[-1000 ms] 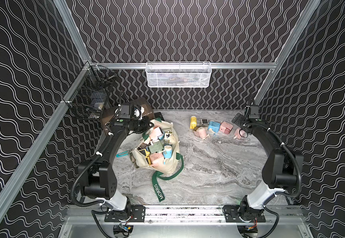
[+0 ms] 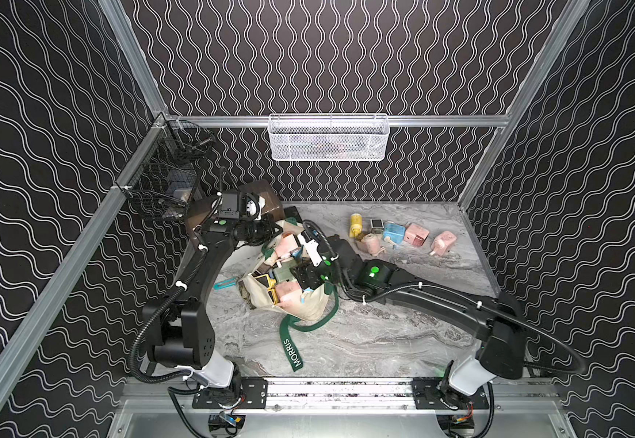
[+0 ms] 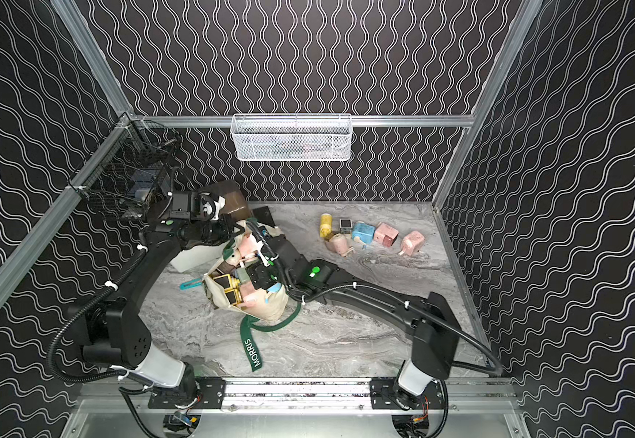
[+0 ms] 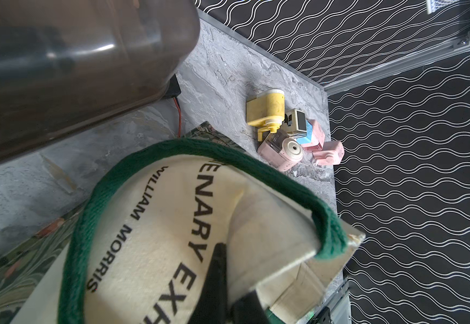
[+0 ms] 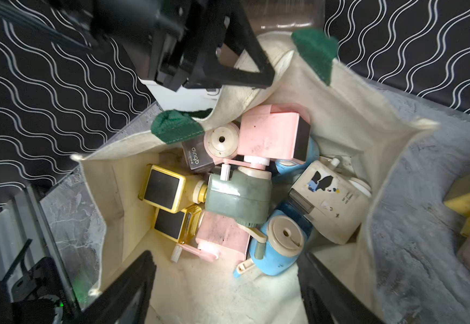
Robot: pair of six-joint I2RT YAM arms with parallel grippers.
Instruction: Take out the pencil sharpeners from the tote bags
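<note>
The cream tote bag [image 5: 262, 297] stands open, with several sharpeners in it. Inside, the right wrist view shows a green sharpener [image 5: 238, 197] in the middle, a blue one [image 5: 278, 245], a cow-print one [image 5: 329, 199], pink ones [image 5: 270, 135] and yellow ones [image 5: 164, 188]. My left gripper is shut on the bag's far-left rim, where the cloth folds between its fingers. Over the bag's mouth, my right gripper points down at the sharpeners, its fingers [image 5: 129, 289] apart and nothing between them.
At the back right lie several sharpeners: yellow [image 2: 356, 225], blue [image 2: 394, 233] and pink [image 2: 416, 234] among them. A brown box [image 4: 72, 64] stands behind the left gripper. The bag's green strap [image 2: 289, 343] trails toward the front. The table's front right is clear.
My right arm has swung from the back right, across the loose sharpeners, to above the bag. The left arm and the bag have stayed in place.
</note>
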